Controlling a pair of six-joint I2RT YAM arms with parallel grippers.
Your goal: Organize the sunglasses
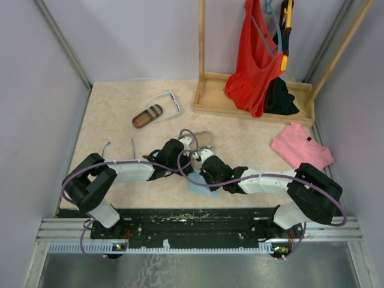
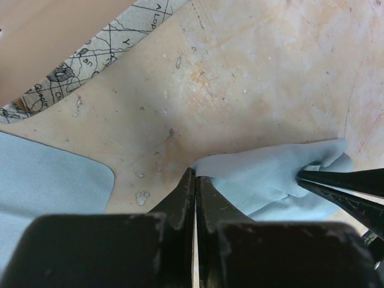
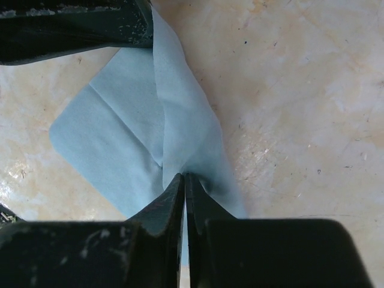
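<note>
A light blue cloth (image 1: 201,187) lies folded between my two grippers at the table's front middle. My left gripper is shut on an end of the cloth (image 2: 270,162). My right gripper has its fingertips close together on the raised fold of the cloth (image 3: 108,132); whether it grips is unclear. A striped glasses case (image 1: 147,116) lies at the back left, and a tan case (image 1: 204,138) just behind my grippers. I cannot make out sunglasses.
A wooden tray (image 1: 210,96) holding red and black fabric is at the back right. A pink cloth (image 1: 300,147) lies right, a white frame (image 1: 175,102) back left. Thin strips (image 1: 132,147) lie left.
</note>
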